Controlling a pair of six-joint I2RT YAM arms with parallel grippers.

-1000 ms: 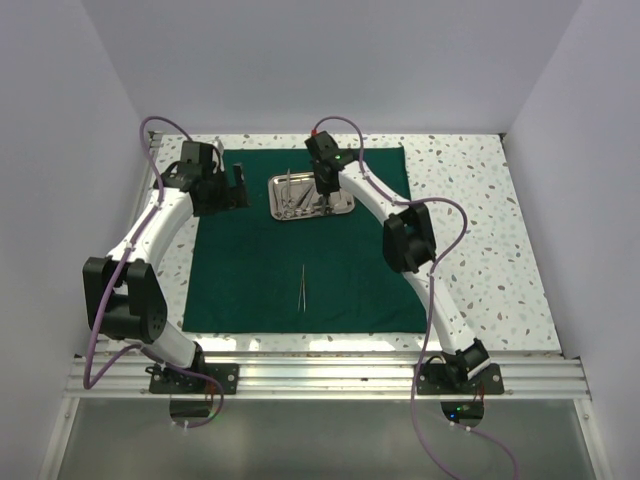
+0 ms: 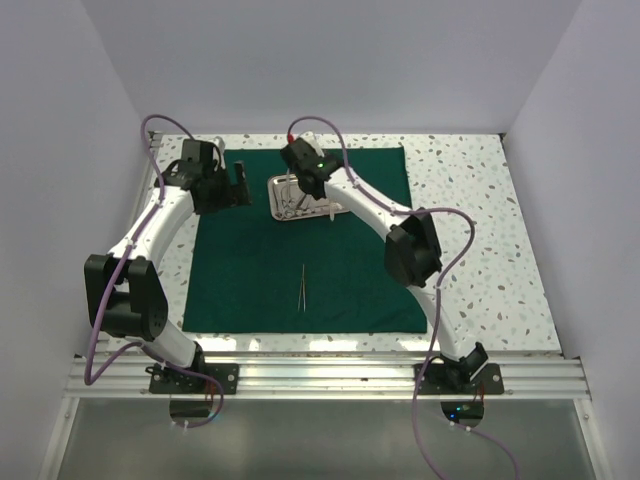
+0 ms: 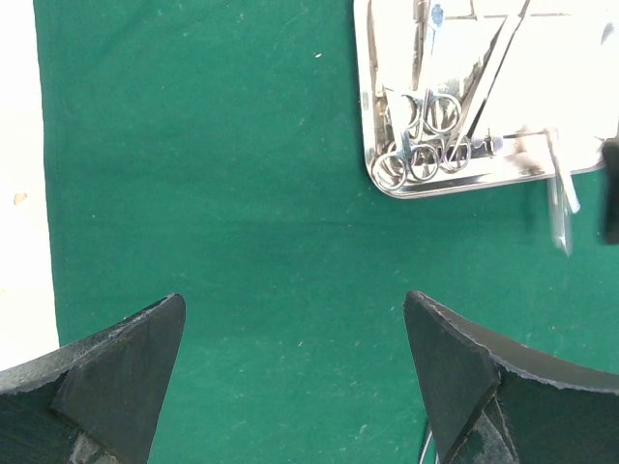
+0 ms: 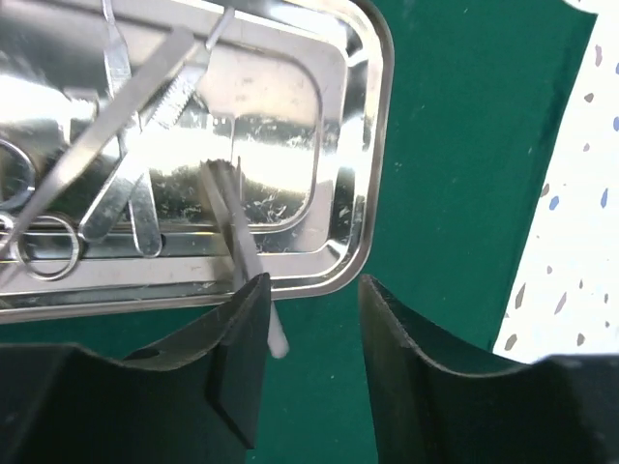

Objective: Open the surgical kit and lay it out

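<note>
The metal tray (image 2: 273,200) lies on the green cloth with scissors-like instruments (image 3: 423,159) and slim metal tools (image 4: 145,208) in it. A thin, blurred instrument (image 4: 250,253) reaches across the tray's front rim, its end over the cloth. My right gripper is over that rim, fingers apart; the instrument is beside its left finger, not clasped between both. Whether it touches that finger I cannot tell. My left gripper stands open and empty over bare cloth, left of the tray. A pair of thin tools (image 2: 302,290) rests on the cloth nearer the front.
Green cloth (image 2: 255,270) is bare over wide areas in front of the tray and on both sides. Speckled white table (image 2: 470,230) shows to the right. The right arm reaches across the cloth's right part.
My right gripper has moved left over the tray since about a second ago. A thin instrument now juts over the tray's front rim. The left arm stays put.
</note>
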